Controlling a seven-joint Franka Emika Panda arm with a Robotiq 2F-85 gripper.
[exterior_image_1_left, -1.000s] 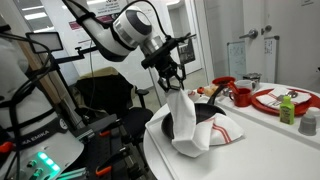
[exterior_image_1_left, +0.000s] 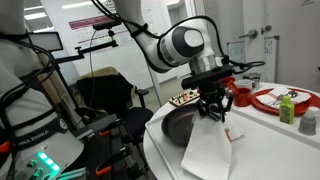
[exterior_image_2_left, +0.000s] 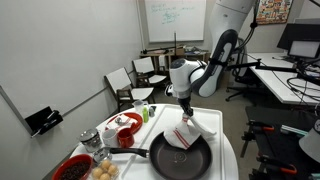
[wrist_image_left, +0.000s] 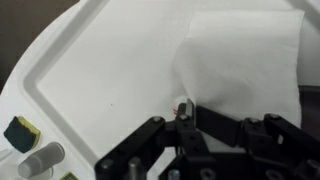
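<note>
A white cloth (exterior_image_1_left: 207, 152) hangs from my gripper (exterior_image_1_left: 213, 112), which is shut on it. In the wrist view the cloth (wrist_image_left: 240, 60) spreads out from the fingertips toward the upper right. The dark frying pan (exterior_image_1_left: 178, 124) lies on the white table beside the cloth. From the other side, in exterior view 2, the pan (exterior_image_2_left: 180, 160) shows its inside, with the cloth (exterior_image_2_left: 182, 135) over its far rim. The exact fold pinched between the fingers is hidden by the gripper.
A green bottle (exterior_image_1_left: 287, 108) and a grey cup (exterior_image_1_left: 308, 122) stand at the right. Behind are a red mug (exterior_image_1_left: 242, 95) and a red plate (exterior_image_1_left: 275, 99). A sponge (wrist_image_left: 22, 134) lies at the side. The table's front right is clear.
My gripper has moved right and across the pan, carrying the cloth with it. The cloth's hanging end has shifted right, off much of the pan.
</note>
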